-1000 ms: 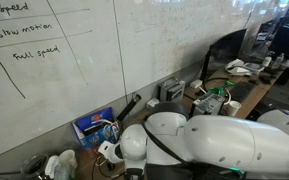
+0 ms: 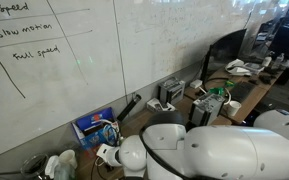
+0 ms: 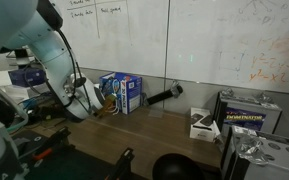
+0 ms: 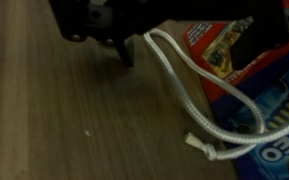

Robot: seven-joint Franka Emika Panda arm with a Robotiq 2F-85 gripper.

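Note:
My gripper stands open in the wrist view, its dark fingers wide apart at the top. A white rope (image 4: 180, 92) runs down through the gap between them and loops to the right, its knotted end lying over the wood table. At the right lies a blue Oreo box (image 4: 274, 150), partly under the rope, with a red package (image 4: 222, 55) above it. In exterior view 2 the gripper is low over the table, close to the blue box (image 3: 134, 90); its fingers are hard to make out there. Exterior view 1 mostly hides it behind the arm.
A black bowl (image 3: 176, 167) sits near the front edge. Farther right are an open white box (image 3: 202, 124), a silver metal case with a dark blue, lettered label and another metal case (image 3: 264, 155). The middle of the table (image 3: 144, 130) is largely bare. A whiteboard (image 3: 214, 45) closes off the back.
The white arm has shifted slightly right and downward in exterior view 1. The boxes and the other objects on the table look unmoved.

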